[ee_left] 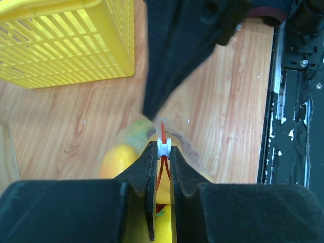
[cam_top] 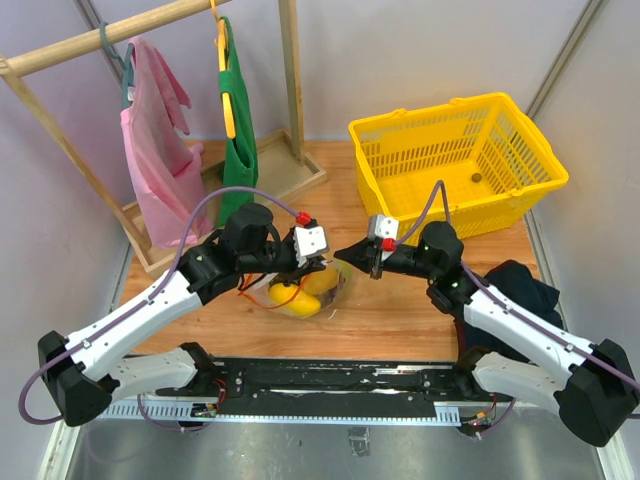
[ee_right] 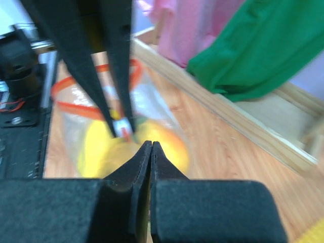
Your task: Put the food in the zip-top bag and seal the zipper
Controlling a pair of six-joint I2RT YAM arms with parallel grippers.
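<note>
A clear bag (ee_right: pixel 159 109) with an orange zipper (ee_right: pixel 81 109) lies on the table, yellow food (cam_top: pixel 298 300) inside it. In the left wrist view, my left gripper is shut on the bag's small white zipper slider (ee_left: pixel 163 147), and orange zipper strands trail below it. Right beside it, my right gripper is shut, and no object shows between its fingertips. From the left wrist view its dark fingers (ee_left: pixel 169 66) look blurred, their tips just past the slider. The top view has the left arm covering the upper part of the bag.
A yellow basket (cam_top: pixel 460 205) stands at the back right with one small dark item in it. The wooden rack (cam_top: pixel 292 80) holds a pink garment (cam_top: pixel 160 150) and a green one (cam_top: pixel 238 130). Dark cloth (cam_top: pixel 515 300) lies on the right. Bare table shows between bag and basket.
</note>
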